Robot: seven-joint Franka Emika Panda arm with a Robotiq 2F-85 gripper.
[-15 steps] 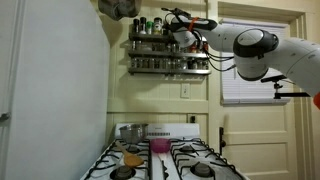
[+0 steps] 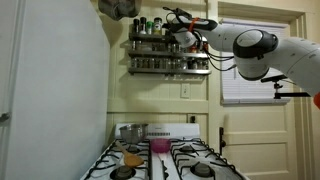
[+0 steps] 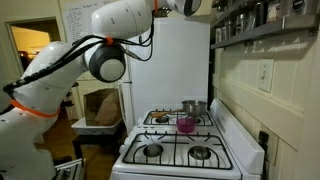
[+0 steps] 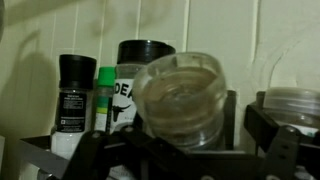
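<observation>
High on the wall, my gripper reaches in at the top shelf. In the wrist view the gripper is open, its dark fingers spread wide. A clear, round glass jar stands between and just beyond them; whether either finger touches it I cannot tell. Left of it are a black-capped shaker with a white label, a green-capped bottle and a black-topped grinder. Another clear jar is at the right, partly hidden by the right finger. Exterior view 2 cuts off the gripper above its top edge.
Lower shelves hold several more jars. Below stands a white stove with black grates, a pink bowl and a metal pot. A white fridge rises at the left; the air above the stove is clear.
</observation>
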